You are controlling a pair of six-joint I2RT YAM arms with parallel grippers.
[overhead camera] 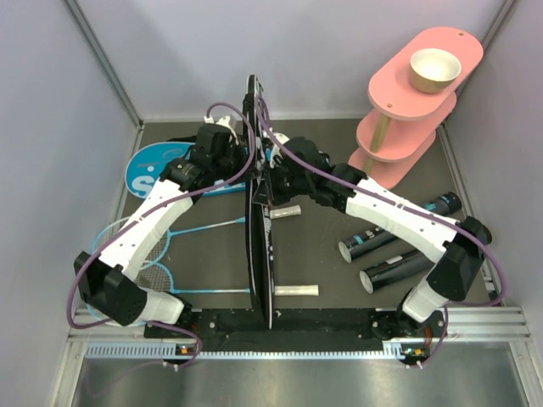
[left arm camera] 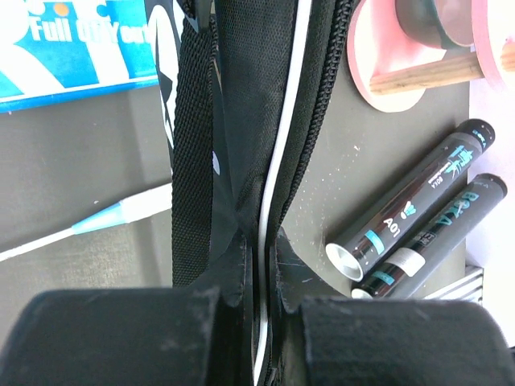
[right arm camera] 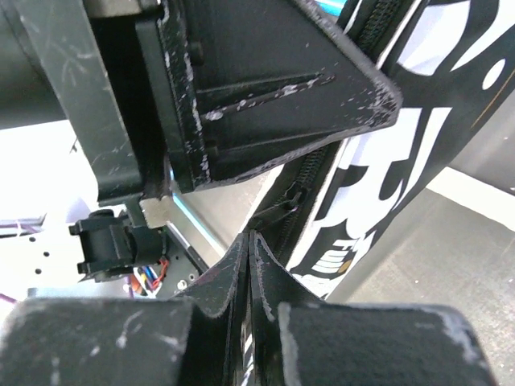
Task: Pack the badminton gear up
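Note:
A long black racket bag (overhead camera: 260, 263) hangs upright on edge between my arms, white lettering on one face. My left gripper is shut on its edge, where white piping runs beside a zipper (left arm camera: 323, 104). Close by, my right gripper is shut, with nothing visible between its fingertips; a black zipper pull (right arm camera: 278, 211) lies just beyond the tips, and I cannot tell whether they touch it. In the top view, two rackets lie flat, with white handles (overhead camera: 295, 290) partly behind the bag. Two dark shuttlecock tubes (overhead camera: 399, 270) lie at right.
A blue printed cover (overhead camera: 154, 165) lies at the back left. At the back right stands a pink tiered shelf (overhead camera: 394, 100) with a cream bowl (overhead camera: 433, 68) on top. Grey floor (overhead camera: 327, 254) shows between the bag and the tubes, with two racket handles lying on it.

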